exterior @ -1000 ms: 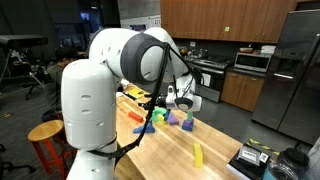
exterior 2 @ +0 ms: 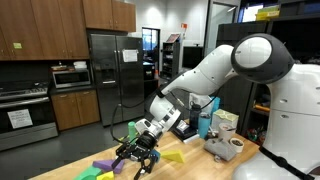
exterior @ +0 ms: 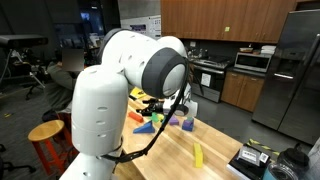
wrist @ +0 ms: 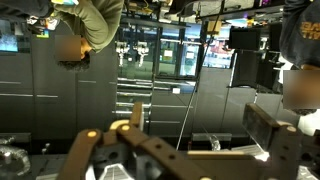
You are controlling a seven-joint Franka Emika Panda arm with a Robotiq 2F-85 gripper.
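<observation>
Above the far part of the wooden table, my gripper [exterior 2: 120, 160] points sideways over colored blocks. In the wrist view the gripper stands open, two dark fingers apart with nothing between them. Around it on the table are a purple block [exterior 2: 105, 164], a yellow block [exterior 2: 88, 173] and a green block [exterior 2: 132, 130]. Exterior view 1 shows an orange block [exterior: 135, 116], a blue block [exterior: 145, 129] and a long yellow block [exterior: 198, 155] lying nearer by itself. Parts of the block group are hidden behind the arm.
A black-and-white gadget [exterior: 250, 160] and a dark round container [exterior: 292, 162] stand at the table's right side. A red stool [exterior: 45, 131] is beside the table. Bare tabletop [exterior: 175, 160] surrounds the long yellow block.
The arm has swung and lowered, its forearm now looming nearer in exterior view 1, and its wrist has shifted a little down over the blocks. The blocks that show look unmoved.
</observation>
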